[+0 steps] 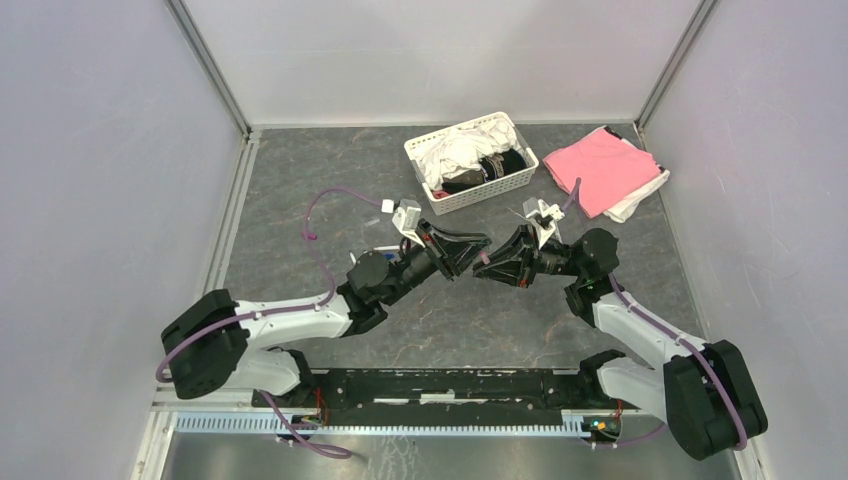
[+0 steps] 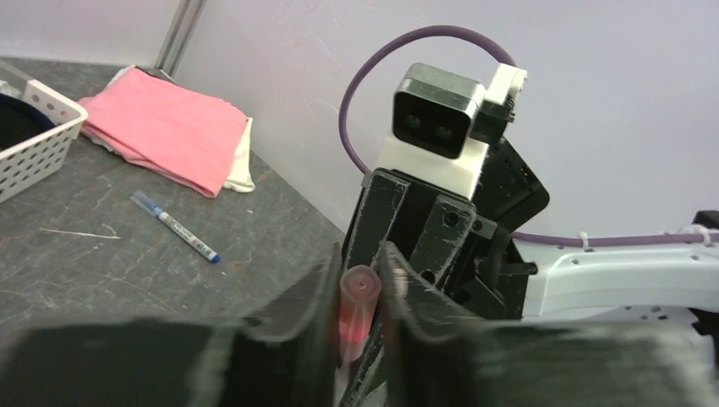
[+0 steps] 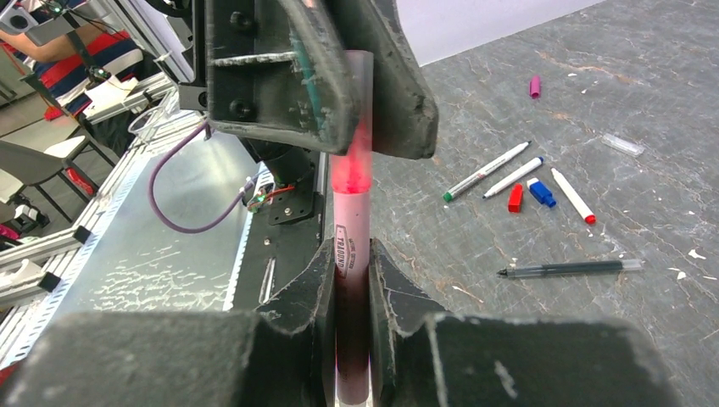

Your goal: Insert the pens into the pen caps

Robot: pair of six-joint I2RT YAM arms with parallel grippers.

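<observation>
A pink marker pen (image 3: pixel 351 246) with a clear, reddish end (image 2: pixel 360 297) stands nearly upright between the two arms. My right gripper is shut on the pen's body. From the opposite side, my left gripper (image 1: pixel 470 257) reaches the pen's upper end, its fingers (image 3: pixel 398 102) part open around the clear end. The gap left on each side is slim, and contact cannot be made out. Loose on the table are a green-ended marker (image 3: pixel 487 171), a white marker (image 3: pixel 513 178), a red-ended marker (image 3: pixel 574 197), a red cap (image 3: pixel 515 198) and a blue cap (image 3: pixel 541 192).
Farther out lie a magenta cap (image 3: pixel 535 86), a clear piece (image 3: pixel 623 145) and a dark pen (image 3: pixel 570 269). A blue marker (image 2: pixel 178 227) rests near the pink cloth (image 2: pixel 165 131). The white basket (image 1: pixel 487 190) stands behind the arms. Table front is clear.
</observation>
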